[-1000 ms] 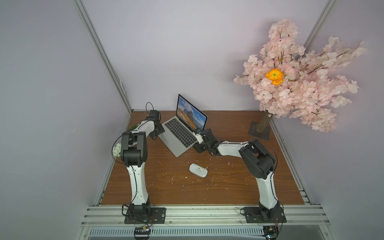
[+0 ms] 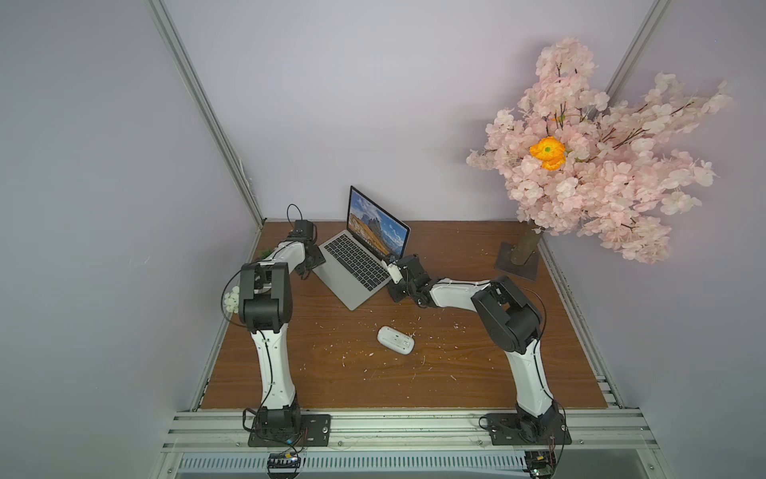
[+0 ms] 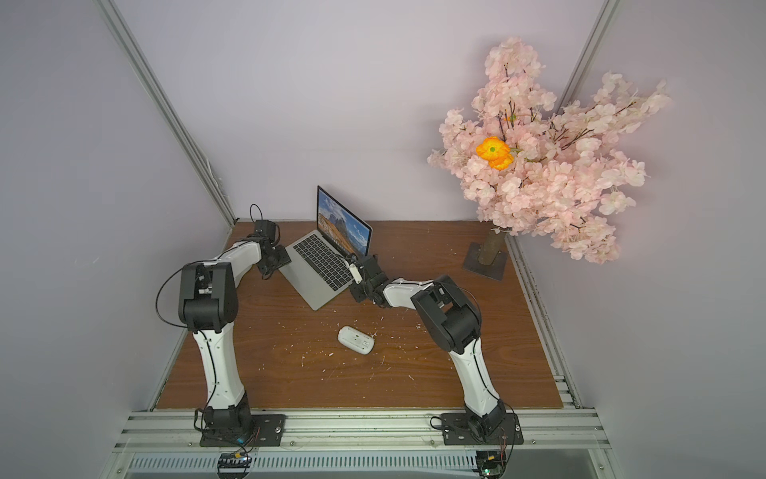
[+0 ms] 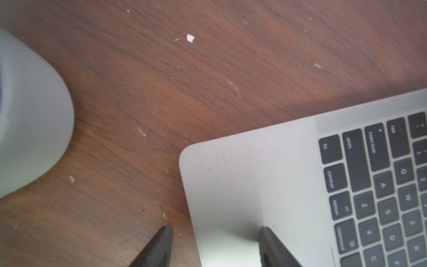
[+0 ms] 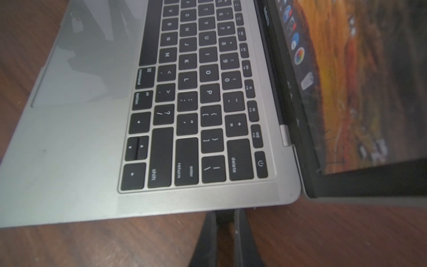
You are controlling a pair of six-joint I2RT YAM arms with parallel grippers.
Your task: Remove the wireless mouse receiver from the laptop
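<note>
The open silver laptop [image 2: 348, 282] stands turned at an angle on the table. At its front left corner is my left gripper, its fingers closed with the laptop's edge between them; one finger [image 4: 272, 249] lies over the palm rest, the other is beyond the edge. My right gripper is at the laptop's right side edge, near the delete key. A small dark piece, apparently the mouse receiver [image 5: 225, 216], shows between its close-set fingertips, right against that edge. How far it sits in the port is hidden.
A white mouse [image 2: 395, 340] lies in front of the laptop. The pink blossom vase [image 2: 522, 247] stands at the back right, and a pale rounded object [image 4: 31, 115] is beside the left gripper. The front of the table is mostly clear.
The laptop has shifted slightly left and back. Both grippers have moved a little to the left along with it. The mouse has stayed still.
</note>
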